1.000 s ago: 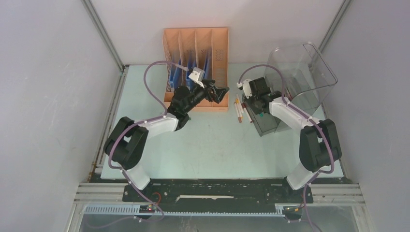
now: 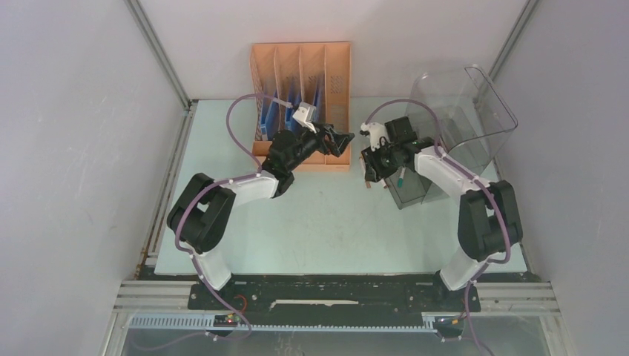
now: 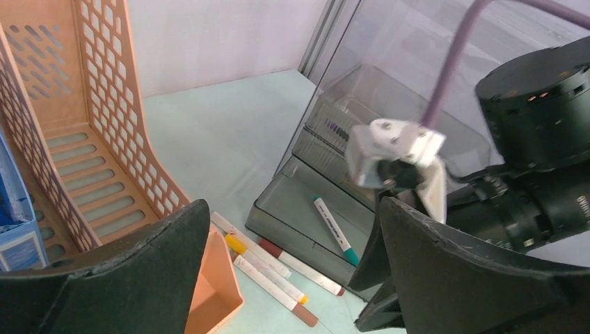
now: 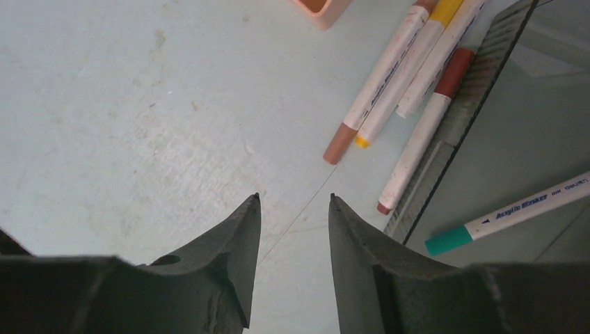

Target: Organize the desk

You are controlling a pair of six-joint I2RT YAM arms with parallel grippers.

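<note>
Several markers lie on the desk beside a clear drawer unit (image 2: 460, 111): a brown one (image 4: 376, 83), a yellow one (image 4: 400, 83) and a dark red one (image 4: 417, 146) among them. A teal-capped marker (image 4: 522, 209) rests inside the open grey drawer (image 3: 292, 202). My right gripper hangs open above the markers, nothing between its fingers. My left gripper (image 2: 340, 144) is open at the front of the peach desk organiser (image 2: 337, 81); in its wrist view, nothing is between its fingers.
Blue folders (image 3: 17, 243) stand in the organiser's slots. The desk's front middle and left side (image 2: 319, 230) are clear. Walls enclose the desk at the back and sides.
My right gripper has moved a little to the left, out from over the drawer to over the markers. The left arm has shifted slightly rightward since a second ago.
</note>
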